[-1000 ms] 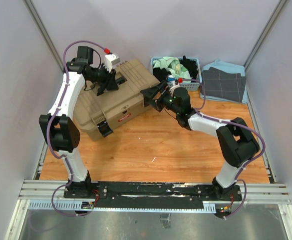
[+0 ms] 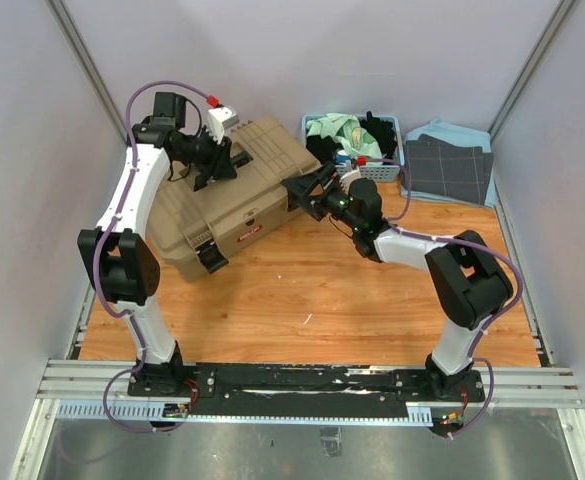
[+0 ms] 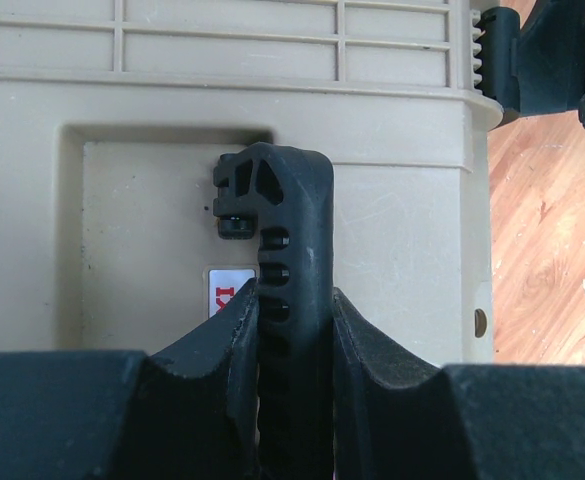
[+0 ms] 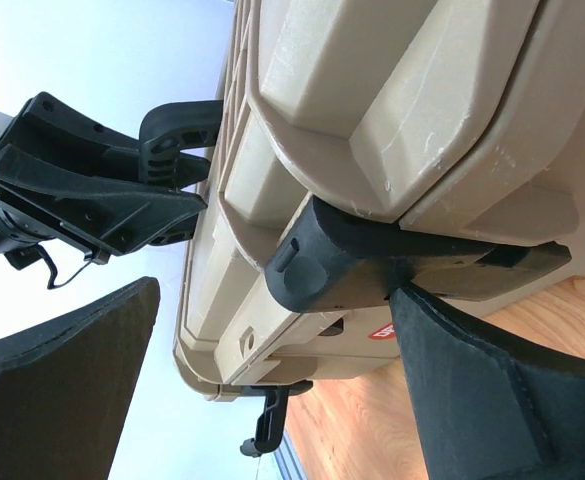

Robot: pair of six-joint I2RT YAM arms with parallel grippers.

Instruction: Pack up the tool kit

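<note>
The tan tool case (image 2: 257,160), its lid down, stands askew at the back left of the table. On top, my left gripper is shut on the black carry handle (image 3: 297,215), a finger against each side. At the case's front right corner my right gripper stands open. Between its fingers lies a black latch (image 4: 342,265); the right-hand finger (image 4: 492,390) touches or nearly touches it, while the left-hand finger (image 4: 82,370) is clear. A second black latch (image 2: 211,256) hangs on the front left; whether either is fastened I cannot tell.
Behind my right gripper stands a light blue basket (image 2: 382,172) with cloths and other items in it. Folded cloths (image 2: 447,165) lie at the back right. The wooden table (image 2: 292,320) is bare in front of the case.
My right forearm has turned very slightly. The case and my left arm look the same as before.
</note>
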